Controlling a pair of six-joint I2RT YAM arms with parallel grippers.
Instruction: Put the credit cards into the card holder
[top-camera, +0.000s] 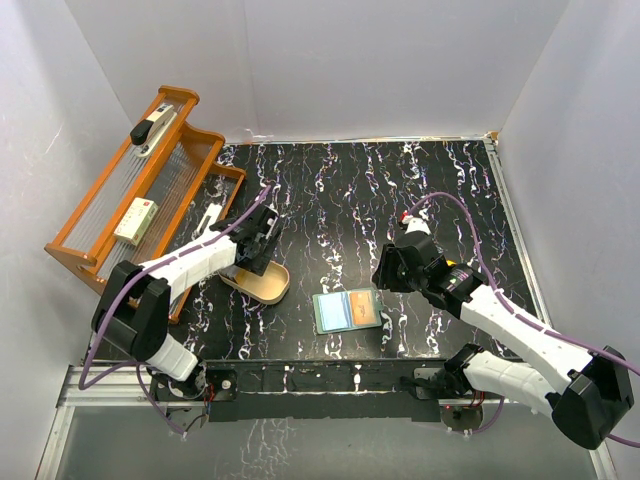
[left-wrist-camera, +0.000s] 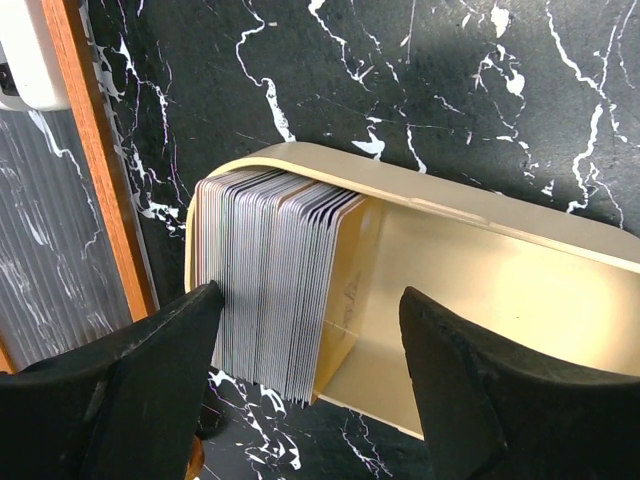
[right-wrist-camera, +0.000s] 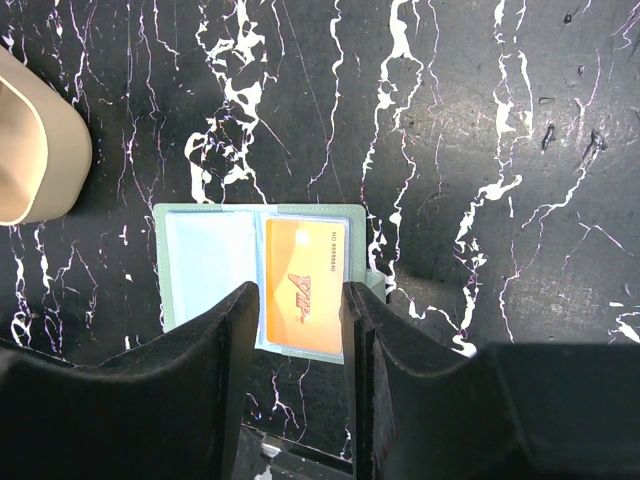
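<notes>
A beige box (left-wrist-camera: 480, 270) on the left of the table holds a packed stack of cards (left-wrist-camera: 262, 280) at one end, seen edge-on in the left wrist view. My left gripper is part open over that end, one fingertip at the stack's side, the other over the empty part of the box. The mint-green card holder (top-camera: 346, 311) lies front centre, with a pale blue pocket and an orange card (right-wrist-camera: 302, 280) on its right. My right gripper hangs open above it.
A wooden shelf rack (top-camera: 102, 243) with a stapler and other items stands at the left. Walls bound the table at back and sides. The back middle of the table is clear.
</notes>
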